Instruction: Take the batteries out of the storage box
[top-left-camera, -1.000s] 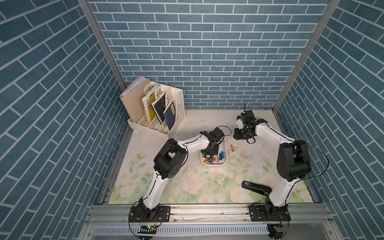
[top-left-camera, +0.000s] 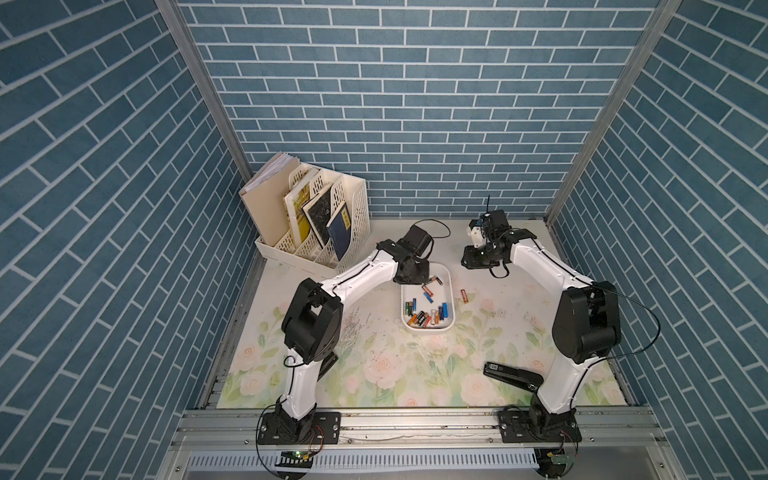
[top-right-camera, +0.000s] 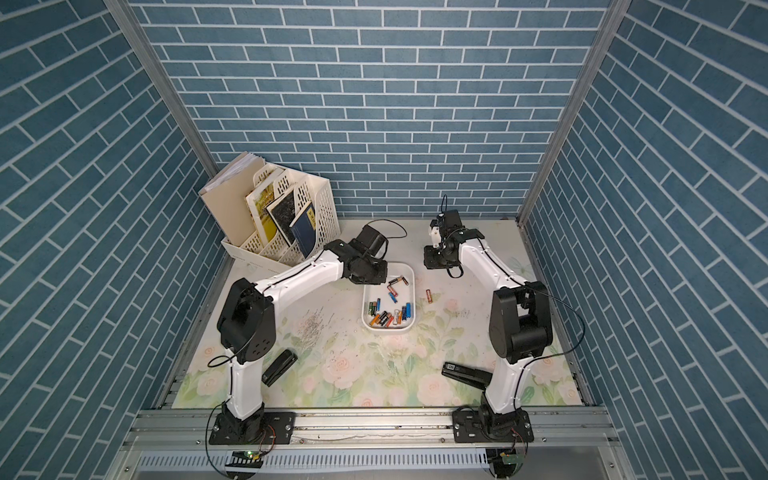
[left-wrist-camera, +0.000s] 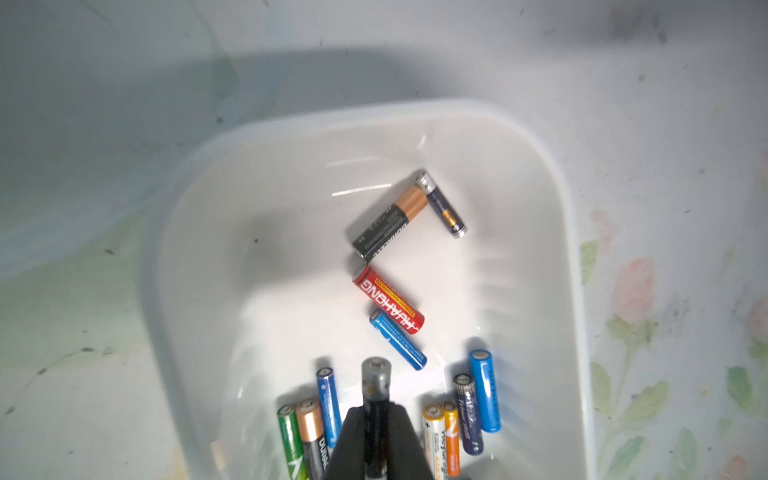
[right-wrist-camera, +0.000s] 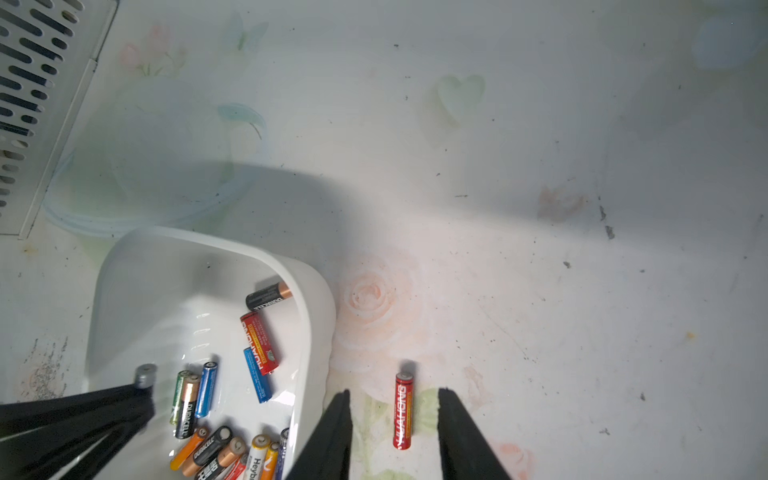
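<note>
The white storage box (left-wrist-camera: 528, 168) stands mid-table with several batteries lying in it. My left gripper is shut on a dark battery with a silver end (left-wrist-camera: 376, 377), held above the box. Below it in the box lie a red Huahong battery (left-wrist-camera: 389, 300), a thin blue battery (left-wrist-camera: 397, 339), a Duracell battery (left-wrist-camera: 390, 223) and a small black battery (left-wrist-camera: 441, 205). More batteries cluster at the box's near end. A single red battery (right-wrist-camera: 402, 410) rests on the table right of the box. My right gripper is open above the table, its fingers empty.
A white file rack (top-left-camera: 352, 200) with folders and books stands at the back left. A black stapler-like object (top-left-camera: 512, 376) lies near the front right. Free table (right-wrist-camera: 520, 240) spreads to the right of the box.
My left gripper has risen and shifted back-left with the dark battery, uncovering more of the box. The right gripper has moved slightly back and left, still empty.
</note>
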